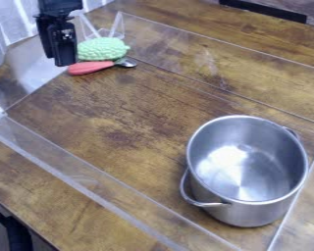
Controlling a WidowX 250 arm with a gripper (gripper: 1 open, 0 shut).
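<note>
My black gripper [63,51] hangs at the upper left, just left of a pale green textured object [102,48]. Below that lies a red-handled utensil [89,68] with a metal end pointing right. Whether the fingers are open or shut is hard to tell. A steel pot [246,172] with side handles stands empty at the lower right.
A clear tray or barrier [68,169] borders the wooden surface [133,118]. The middle of the surface is free. A dark edge runs along the back right.
</note>
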